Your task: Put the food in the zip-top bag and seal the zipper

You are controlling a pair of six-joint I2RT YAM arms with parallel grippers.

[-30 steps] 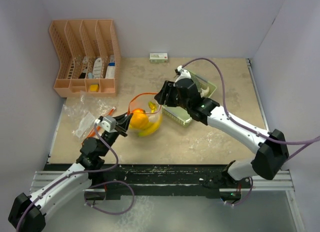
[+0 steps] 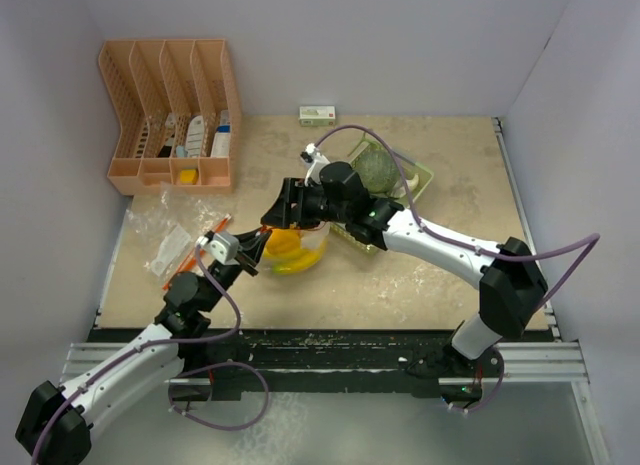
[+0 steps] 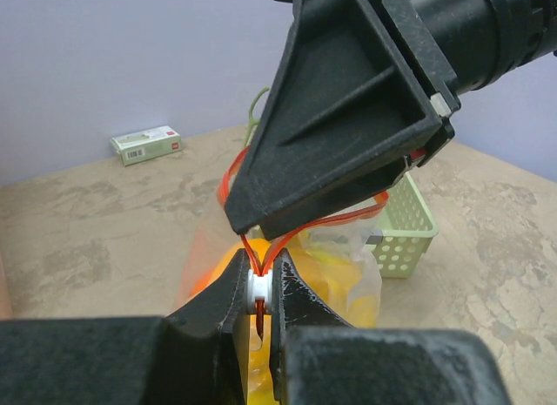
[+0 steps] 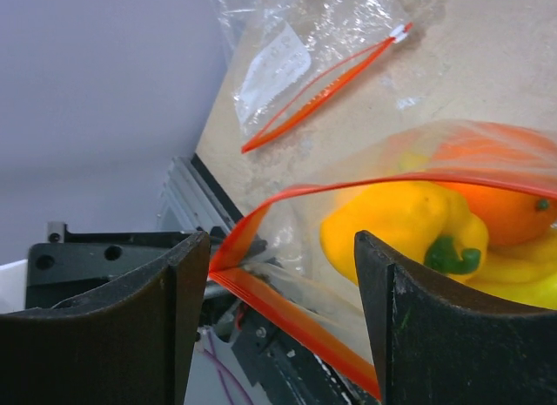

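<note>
The open zip top bag (image 2: 317, 253) with its orange zipper rim holds a yellow pepper (image 4: 383, 222), an orange (image 4: 500, 212) and yellow, banana-like food (image 4: 531, 274). My left gripper is shut on the white slider (image 3: 259, 287) at one corner of the bag's zipper. Above that corner my right gripper stands open. Its fingers (image 4: 165, 309) straddle part of the orange rim (image 4: 252, 226), which is not clamped. In the top view, the right gripper (image 2: 275, 221) hides much of the bag's mouth and nearly meets the left gripper (image 2: 262, 233).
Flat empty bags (image 2: 170, 240) lie to the left. Behind stand a peach-coloured divided rack (image 2: 170, 170) and a small box (image 2: 317, 116). A green basket (image 2: 425, 185) with a green round item (image 2: 375, 170) stands behind the right arm. The right side of the table is clear.
My right gripper has swung left across the bag's mouth to my left gripper. The rim, wide open earlier, is still open. The left arm has shifted slightly right.
</note>
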